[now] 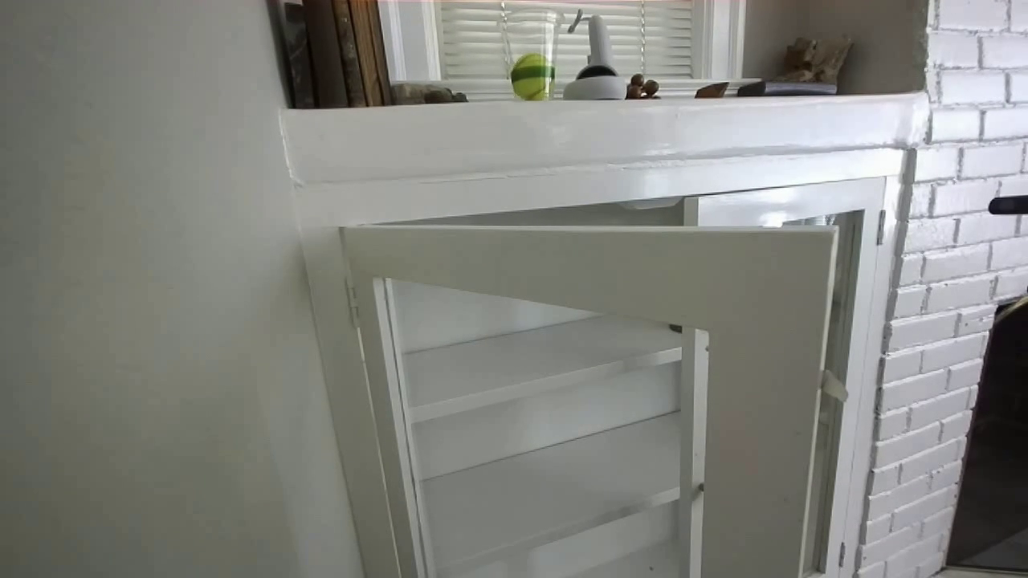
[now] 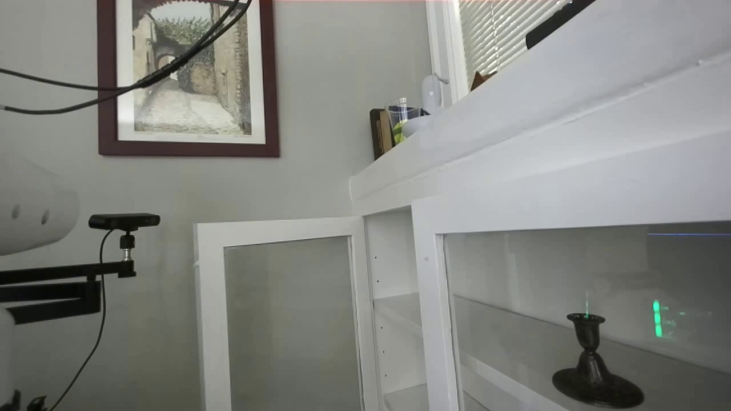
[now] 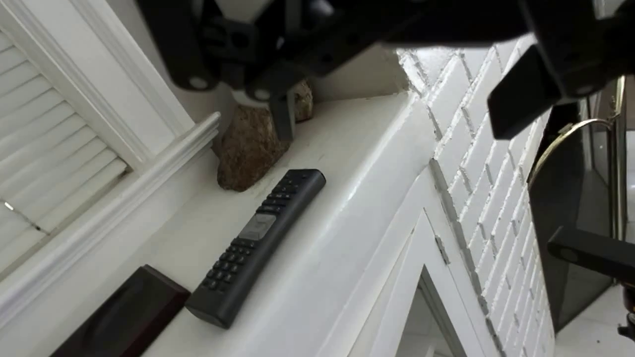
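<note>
Two dark fingers of my gripper reach in at the top of the wrist view, spread wide with nothing between them. They hang above the far end of a white ledge (image 3: 333, 250). A black remote control (image 3: 256, 244) lies on that ledge, below the left finger and apart from it. In the first exterior view, the left door (image 1: 766, 385) of a white cabinet stands swung open, showing pale shelves (image 1: 549, 366) inside. No gripper shows in either exterior view.
Beside the remote are a rough brown piece (image 3: 247, 148) and a dark box-like object (image 3: 122, 318). A cup with a ball (image 1: 532, 75) and books (image 1: 337, 53) stand farther left. A white brick wall (image 1: 954, 241) bounds the right. A dark candlestick (image 2: 596, 373) stands behind glass.
</note>
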